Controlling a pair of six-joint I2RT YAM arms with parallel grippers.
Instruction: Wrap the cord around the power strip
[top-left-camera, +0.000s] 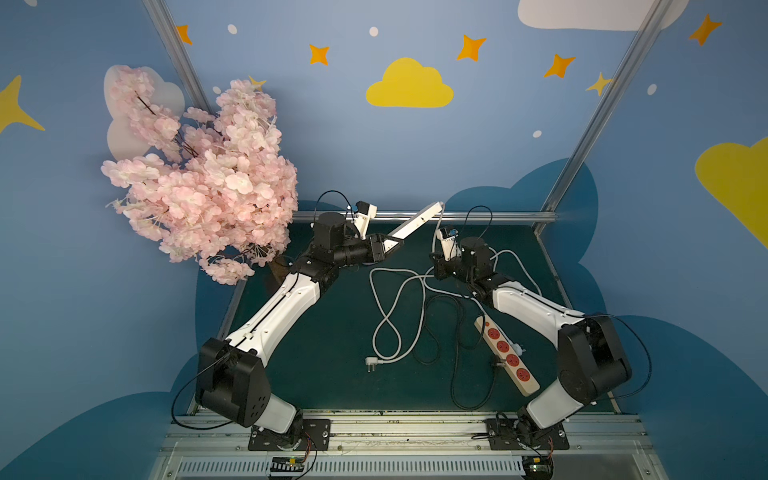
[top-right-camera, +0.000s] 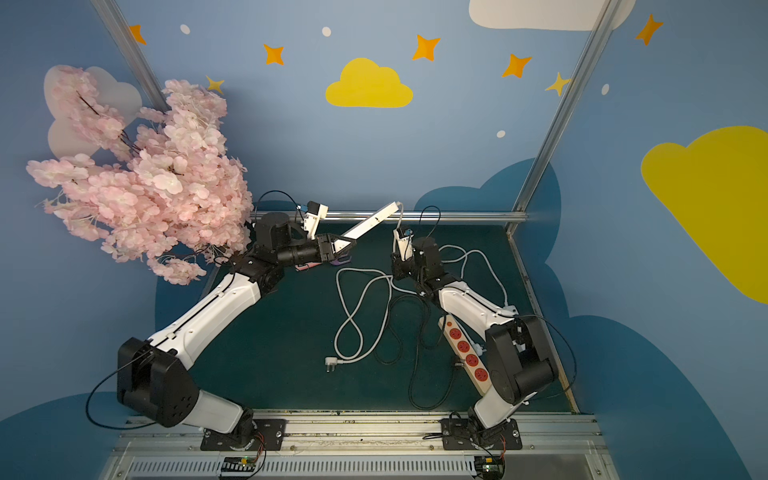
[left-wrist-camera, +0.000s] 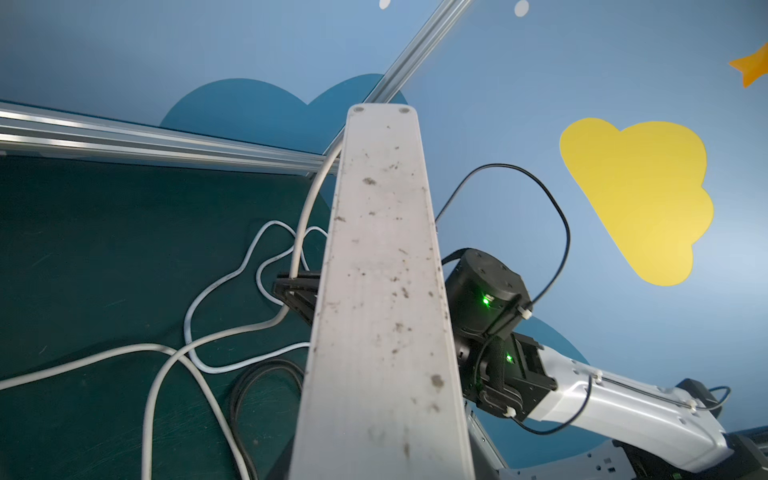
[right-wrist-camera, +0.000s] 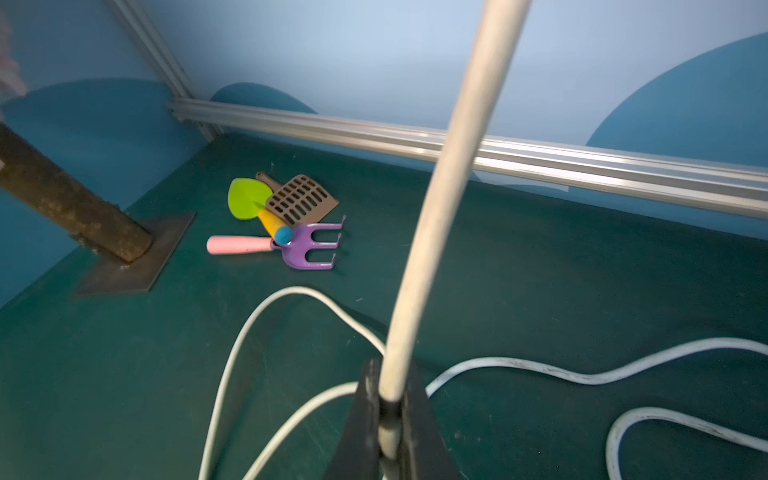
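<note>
A white power strip (top-left-camera: 416, 225) is held up at a slant above the table, my left gripper (top-left-camera: 393, 242) shut on its lower end. In the left wrist view the strip's plain long face (left-wrist-camera: 384, 280) fills the middle and hides that gripper's fingers. From the strip's upper end a white cord (left-wrist-camera: 313, 196) hangs down to my right gripper. Its fingers are closed around the cord, which runs up from them in the right wrist view. Below, the cord's loops lie on the table, with a plug (top-left-camera: 373, 361) at the front.
A second strip with red sockets (top-left-camera: 507, 357) lies at front right, black cable (top-left-camera: 456, 368) beside it. Toy garden tools (right-wrist-camera: 300, 216) sit at the back left near the blossom tree (top-left-camera: 232, 176). The front-left table is clear.
</note>
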